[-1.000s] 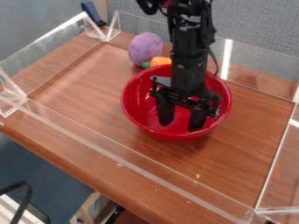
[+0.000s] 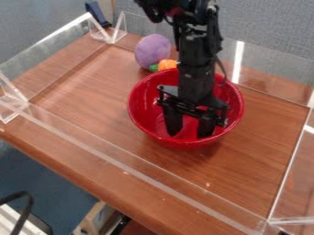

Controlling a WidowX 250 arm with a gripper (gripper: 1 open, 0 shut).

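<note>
The black arm comes down from the top centre into a red bowl (image 2: 147, 110) on the wooden table. Its gripper (image 2: 192, 119) is low inside the bowl, fingers pointing down; whether anything is between them, and how far apart they stand, is too dark to tell.
A purple round object (image 2: 152, 50) and an orange carrot-like item (image 2: 166, 65) lie behind the bowl. Clear plastic walls edge the wooden table (image 2: 98, 138). Bare wood is free to the left and in front of the bowl.
The gripper has sunk slightly deeper into the bowl over the last second. The other objects look unchanged.
</note>
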